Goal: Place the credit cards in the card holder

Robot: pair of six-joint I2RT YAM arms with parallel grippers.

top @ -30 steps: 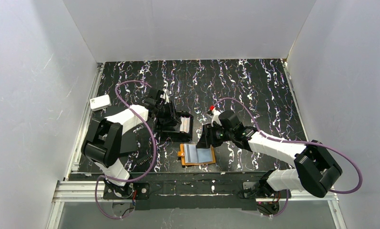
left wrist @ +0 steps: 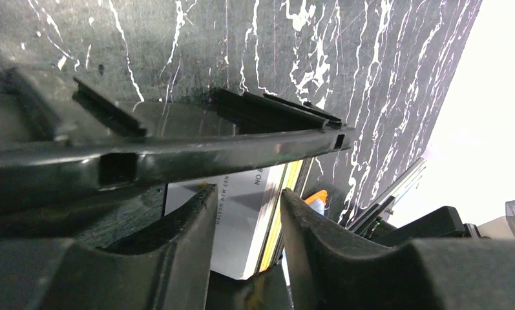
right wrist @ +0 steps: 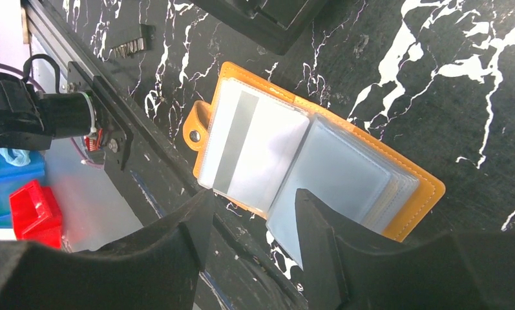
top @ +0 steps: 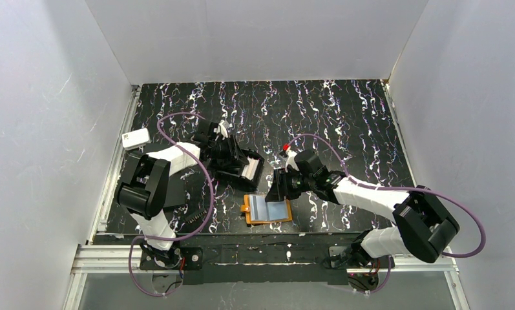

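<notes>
In the left wrist view, a grey-white card (left wrist: 238, 219) with small print lies with several cards' yellow, white and black edges in a black box. My left gripper is partly open right over these cards, its fingertips apart. Whether they touch a card is hard to see. From the top, the box (top: 258, 169) sits askew under the left gripper. The tan card holder (right wrist: 280, 90) lies spread flat with clear sleeves (right wrist: 335, 171). Above its sleeves, my right gripper stands open and empty.
A white box (top: 136, 139) stands at the table's left edge, and a small dark comb-like piece (right wrist: 128, 42) lies left of the card holder. The far and right parts of the dark marbled table are clear.
The black box has turned a little and now stands at a slant. My left gripper has shifted slightly to the right with it. The right gripper and card holder look unmoved.
</notes>
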